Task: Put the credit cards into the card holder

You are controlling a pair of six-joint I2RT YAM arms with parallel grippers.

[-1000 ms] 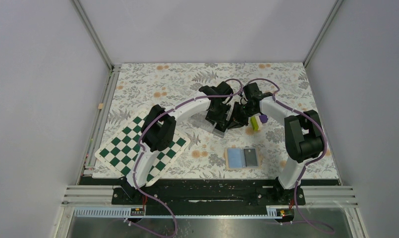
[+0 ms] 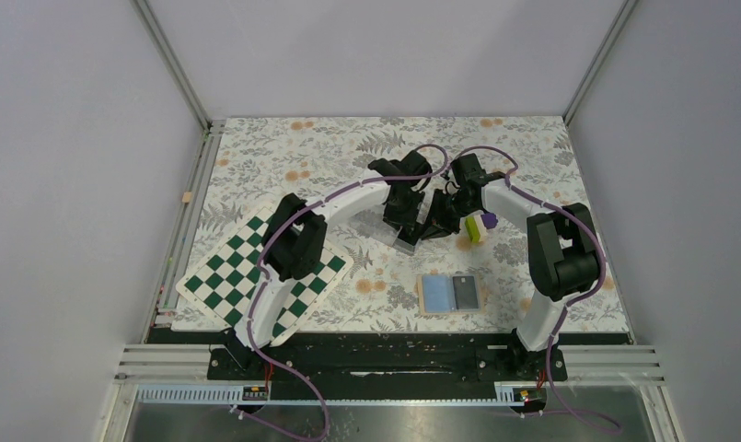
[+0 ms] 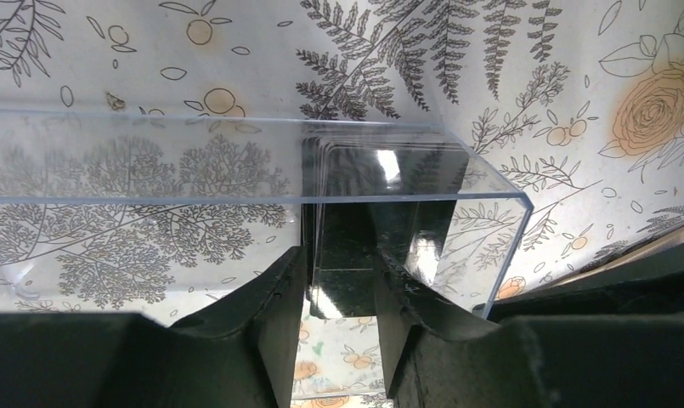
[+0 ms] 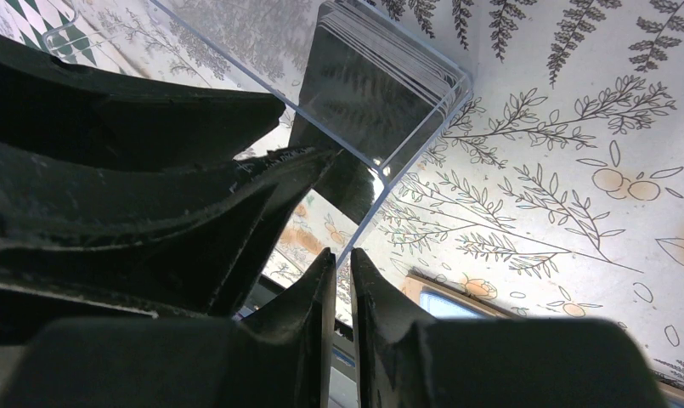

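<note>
Several black cards stand together at one end of a clear plastic box, seen through its wall. My left gripper is at the box's open side with its fingers somewhat apart, the near edge of the cards showing between and beyond the tips. Whether they touch the cards I cannot tell. In the right wrist view, my right gripper is shut on a thin edge at the corner of the clear box, beside the cards. From above, both grippers hide much of the box.
Near the front lies a wooden-edged tray with a blue panel and a dark grey panel. A yellow-green item and a purple one sit right of the grippers. A green checkered board lies at left.
My left gripper has shifted very slightly to the left. The right gripper and the clear box look still.
</note>
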